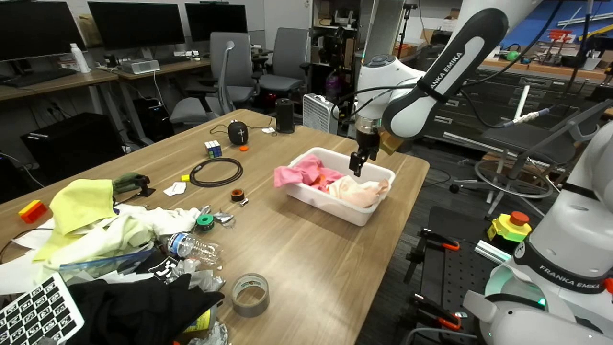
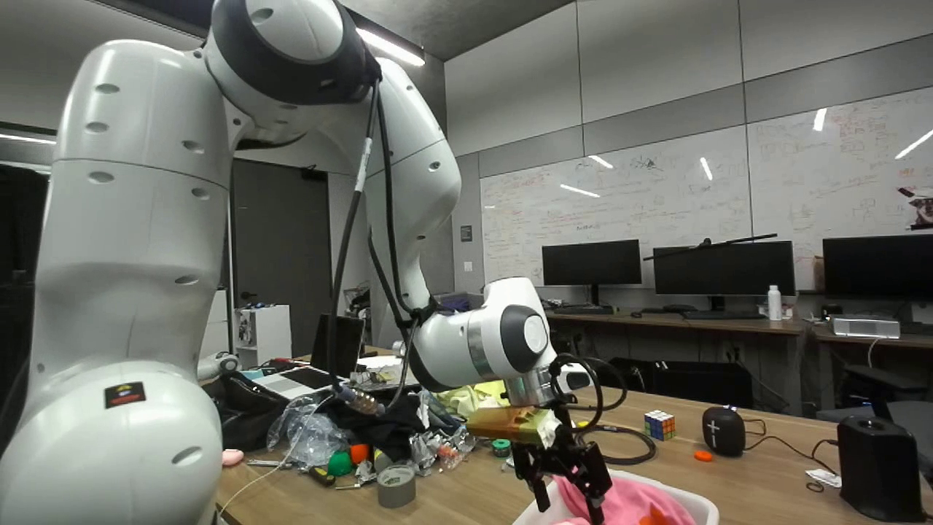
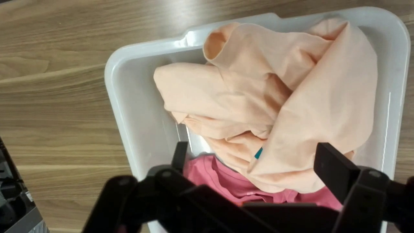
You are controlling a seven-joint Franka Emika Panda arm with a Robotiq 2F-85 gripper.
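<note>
My gripper is open above a white plastic bin [image 1: 324,202], its two black fingers [image 3: 335,171] wide apart with nothing held between them. Inside the bin a crumpled peach cloth [image 3: 248,93] fills much of the wrist view. A pink cloth [image 1: 310,170] lies beside it, partly under the peach one in the wrist view, and hangs over the bin's left end in exterior view 1. Exterior view 2 shows the gripper [image 2: 568,512] over the bin [image 2: 700,506], whose lower part is cut off by the frame.
Bare table surrounds the bin on its near side. Left of it lie a black cable coil [image 1: 216,172], a Rubik's cube [image 1: 213,149] and a round speaker [image 1: 238,132]. A tape roll [image 1: 250,295] and a heap of cloths [image 1: 115,230] occupy the near left.
</note>
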